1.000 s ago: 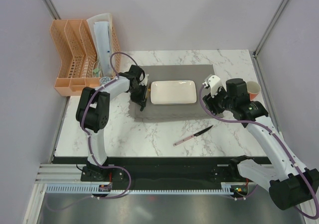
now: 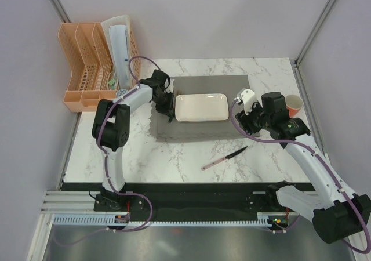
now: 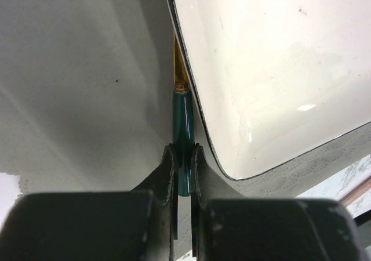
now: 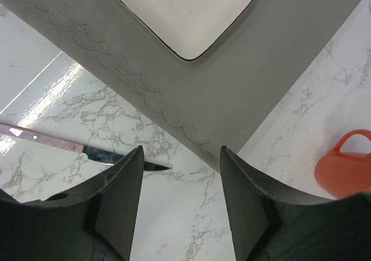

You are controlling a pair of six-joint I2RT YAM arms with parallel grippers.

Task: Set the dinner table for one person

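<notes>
A white rectangular plate (image 2: pixel 202 107) with a dark rim lies on the grey placemat (image 2: pixel 197 133). Beside its left edge, my left gripper is shut on the dark green handle of a utensil (image 3: pixel 183 116). The golden metal beyond that handle is partly covered by the plate's rim in the left wrist view, so its head is hidden. My right gripper hangs part open over the placemat's right front corner, with nothing between its fingers. A knife (image 4: pixel 98 153) with a pink handle and dark blade lies on the marble table, in front of the mat.
An orange mug (image 4: pixel 348 168) stands at the right, close to the right arm. At the back left is a peach dish rack (image 2: pixel 87 64) holding a pale flat item (image 2: pixel 119 49). The marble tabletop (image 2: pixel 139 162) at the front left is bare.
The right arm has moved down slightly.
</notes>
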